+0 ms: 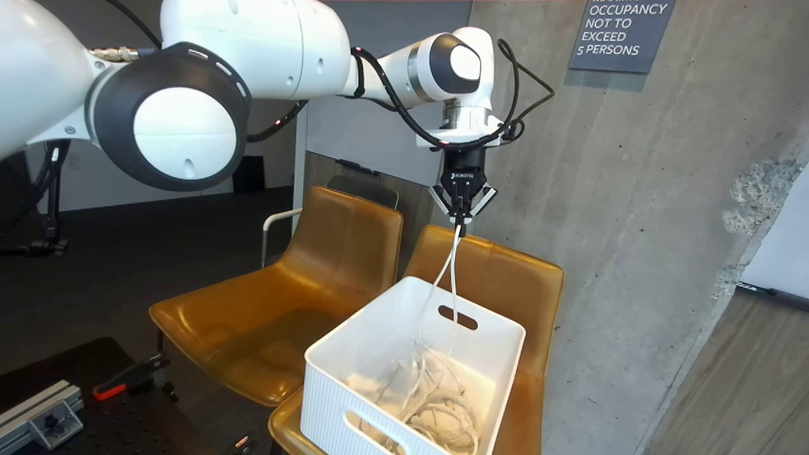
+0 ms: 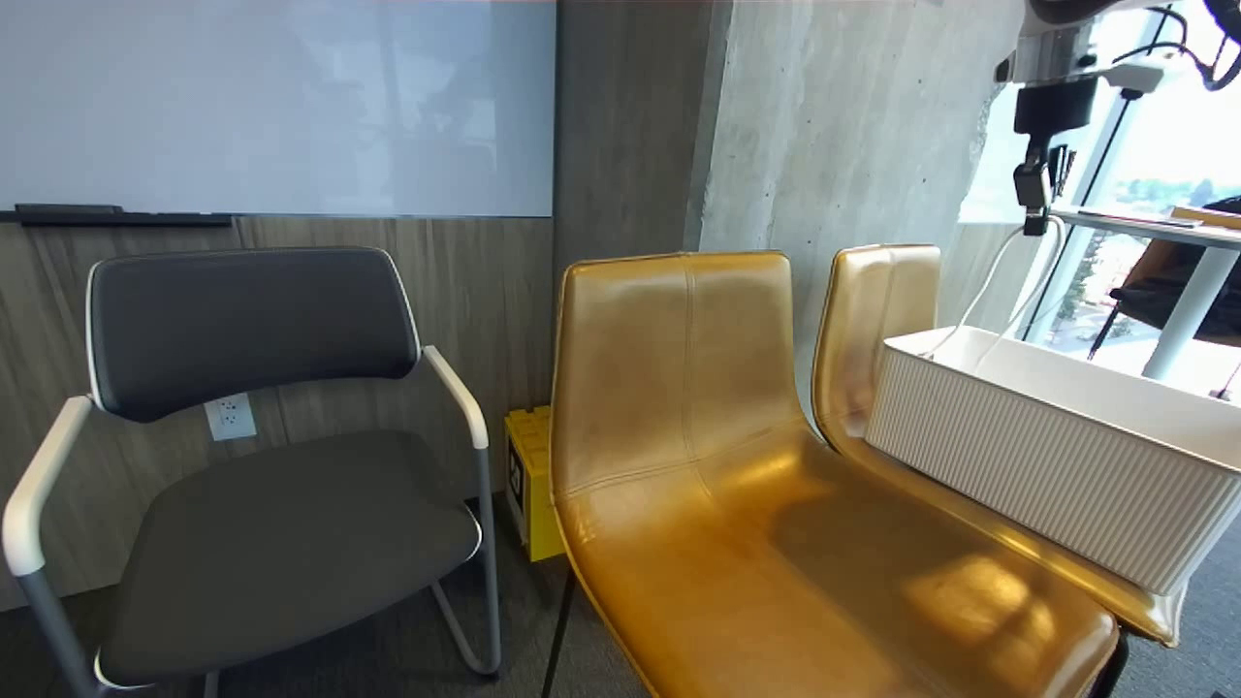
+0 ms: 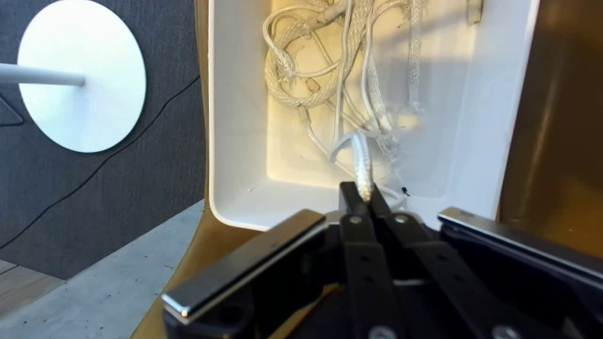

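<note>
My gripper (image 1: 459,224) is shut on a white cord (image 1: 453,258), pinched at the fingertips above the box. Two strands of the cord hang from the fingers down into the white ribbed box (image 1: 322,409). In the wrist view a loop of the cord (image 3: 362,161) bends over the fingertips of the gripper. More white braided cables (image 3: 282,84) lie tangled on the box floor. From the side, the gripper (image 2: 1038,221) stands clear above the box rim (image 2: 1047,401), with the strands drooping over its far left end.
The box rests on a tan chair (image 1: 550,288). A second tan chair (image 1: 334,242) stands beside it, its seat empty. A concrete wall (image 1: 644,189) rises behind. A grey chair (image 2: 279,523) stands farther off.
</note>
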